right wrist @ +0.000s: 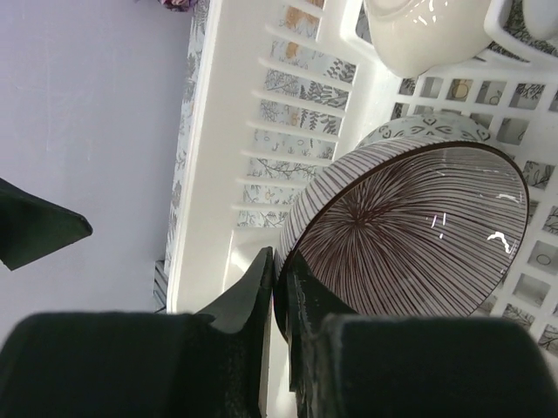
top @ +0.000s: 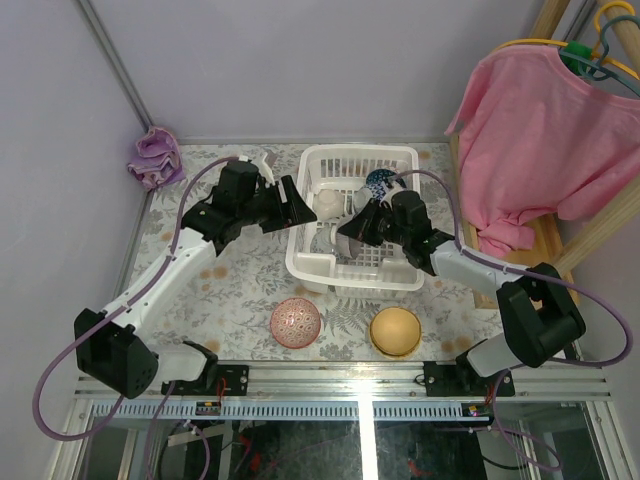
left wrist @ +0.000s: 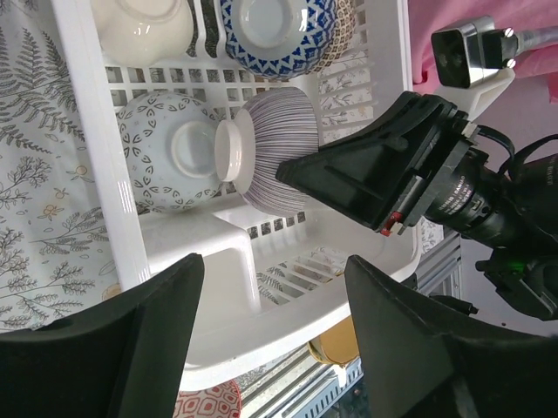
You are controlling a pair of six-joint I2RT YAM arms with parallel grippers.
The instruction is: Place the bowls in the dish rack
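The white dish rack holds a cream bowl, a blue-patterned bowl with another behind it, and a grey floral bowl. My right gripper is shut on the rim of a purple-striped bowl, tilted on its side down in the rack against the floral bowl. My left gripper hangs open above the rack's left edge, empty. A red-patterned bowl and a yellow bowl sit on the table in front of the rack.
A pink shirt on hangers over a wooden stand is at the right. A purple cloth lies in the back left corner. The table left of the rack is clear.
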